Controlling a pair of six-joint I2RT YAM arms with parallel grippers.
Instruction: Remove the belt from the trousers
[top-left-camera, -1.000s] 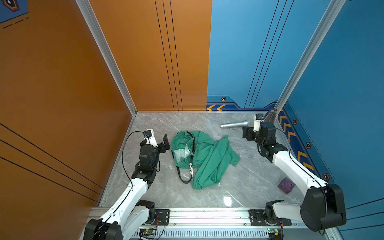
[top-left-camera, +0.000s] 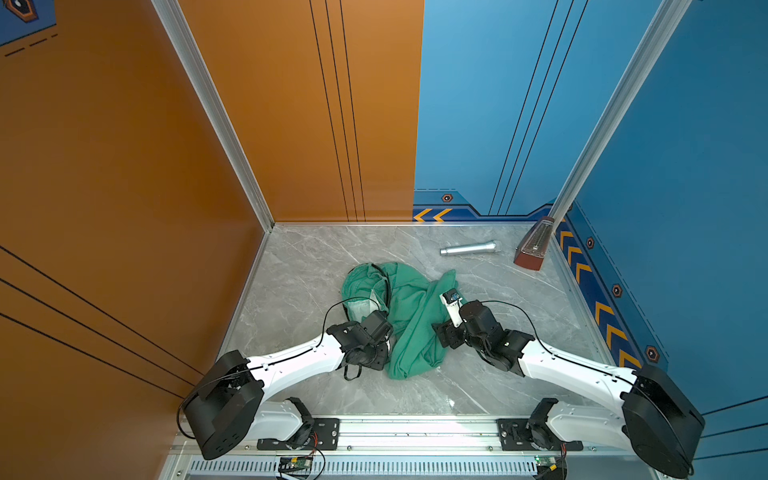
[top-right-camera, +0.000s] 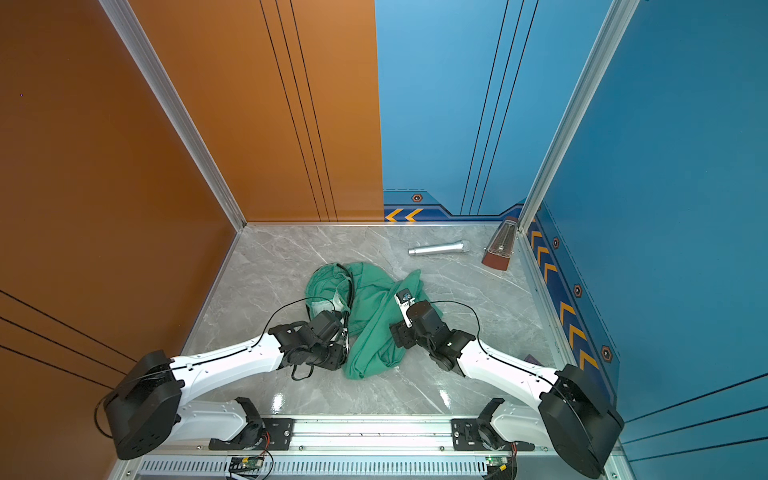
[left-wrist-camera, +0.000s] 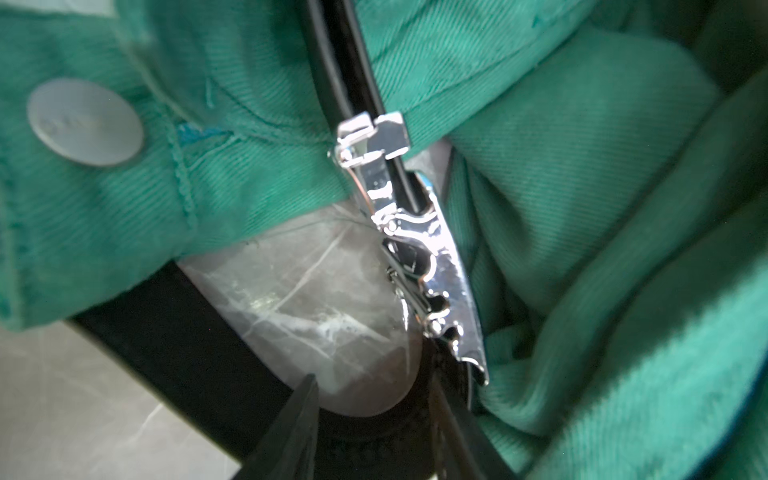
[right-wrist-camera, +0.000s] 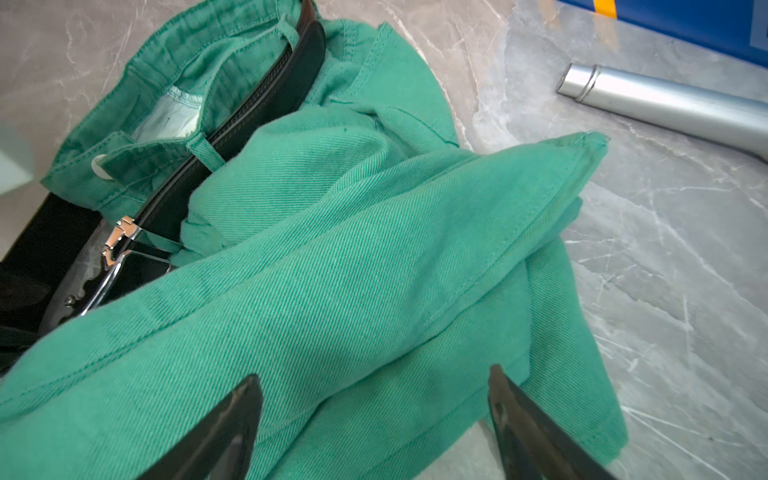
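Green trousers (top-left-camera: 408, 336) lie crumpled mid-table, a black belt (right-wrist-camera: 264, 96) threaded through their waistband loops at the left. My left gripper hangs low over the belt's silver buckle (left-wrist-camera: 440, 264), its fingers parted, with the black strap beneath and between them. My right gripper is over the folded trouser leg, fingers apart, with only cloth beneath. I cannot tell that either gripper holds anything.
A silver tube (top-left-camera: 468, 249) lies at the back, with a dark red object (top-left-camera: 529, 252) with a clear top in the back right corner. The table's left side shows bare marble, and a purple block lies on the right side.
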